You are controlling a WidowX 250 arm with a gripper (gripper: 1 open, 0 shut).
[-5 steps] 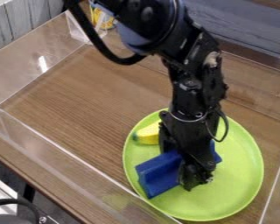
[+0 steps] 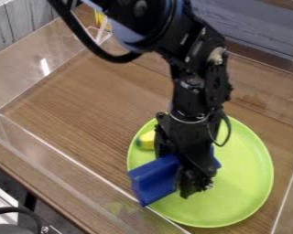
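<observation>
My black gripper [image 2: 183,164] reaches down from the top centre of the camera view over a green plate [image 2: 241,192], its fingers around a blue object [image 2: 154,181] on the plate's left part. The fingertips partly cover the object, so their grip on it is unclear. A small yellow object [image 2: 148,139] sits on the plate behind the blue one, partly hidden by the gripper.
The plate rests on a wooden surface [image 2: 76,119] with clear room to the left. Transparent edging runs along the left and front, and a grey-blue wall stands at the back right.
The gripper has shifted slightly left. The blue object has moved slightly left with it, and the yellow object is now more hidden behind the gripper.
</observation>
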